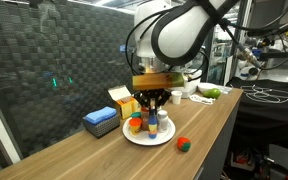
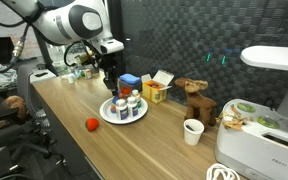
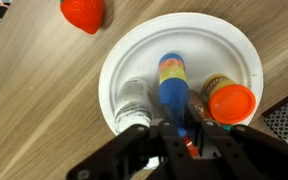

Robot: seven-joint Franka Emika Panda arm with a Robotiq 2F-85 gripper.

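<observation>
A blue bottle with yellow and red bands (image 3: 173, 82) is among small containers on the round white plate (image 3: 119, 62). In the wrist view the gripper is directly over the bottle, its dark fingers shut on the upper part. Exterior view 1 shows the bottle (image 1: 153, 130) toward the plate's front, with the gripper (image 1: 154, 103) coming down from above. Whether the bottle's base touches the plate cannot be told. White-capped bottles (image 3: 136, 92) stand close on one side, and an orange-lidded jar (image 3: 231, 103) on the other.
A red fruit (image 1: 184, 144) lies on the wooden table in front of the plate. Behind are a blue box (image 1: 101, 121) and an open yellow carton (image 2: 157, 88). A brown toy (image 2: 195, 101) and white mug (image 2: 193, 131) stand farther along. Bare tabletop stretches between plate and mug.
</observation>
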